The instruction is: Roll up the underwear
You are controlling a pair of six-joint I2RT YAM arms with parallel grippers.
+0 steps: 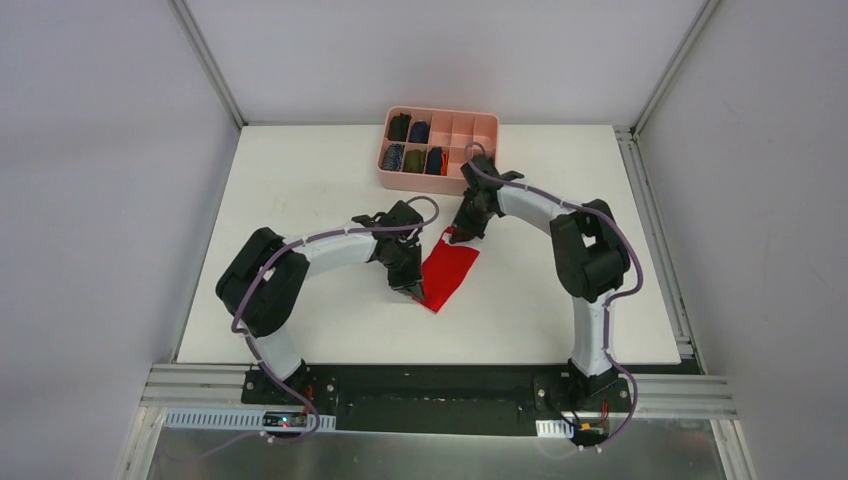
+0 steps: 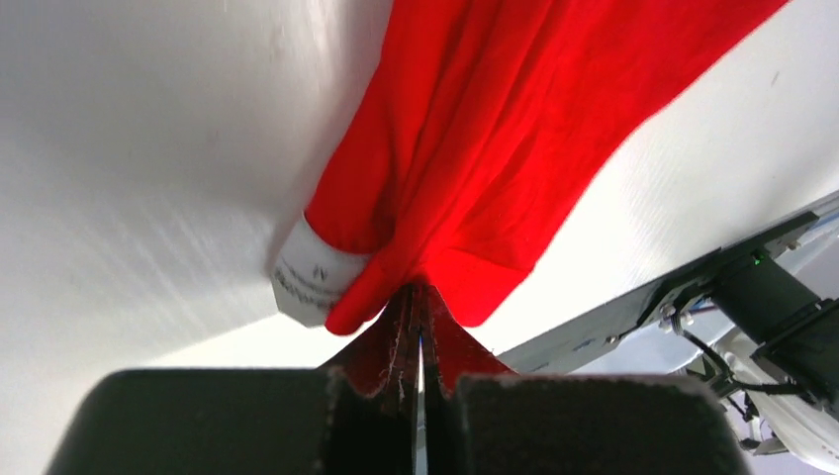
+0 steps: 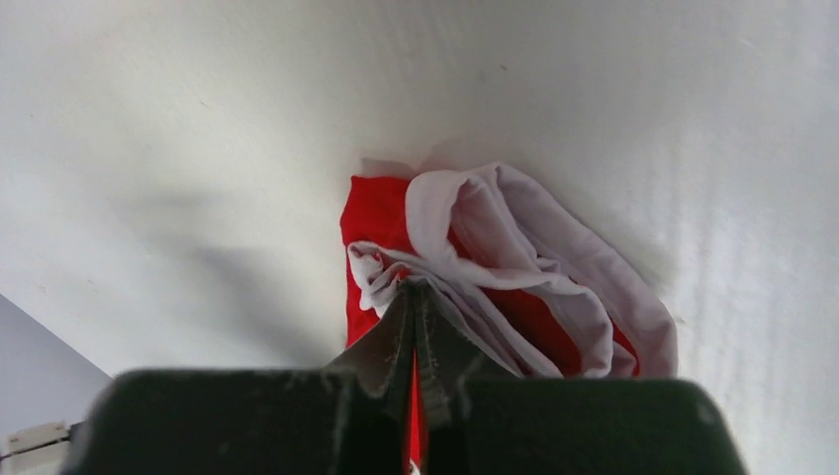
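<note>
Red underwear point(image 1: 448, 272) with white waistband lies flat on the white table between my grippers. My left gripper point(image 1: 418, 294) is down at its near end; in the left wrist view its tips point(image 2: 416, 297) are shut at a narrow red fold beside a white printed label. My right gripper point(image 1: 456, 238) is at the far end, where the right wrist view shows its shut tips point(image 3: 416, 289) pressed into the bunched white waistband point(image 3: 534, 247). Whether cloth is pinched between either pair of fingers is unclear.
A pink divided box point(image 1: 462, 128) with dark rolled items and some empty compartments stands at the back, just beyond my right gripper. The table's left and right sides are clear.
</note>
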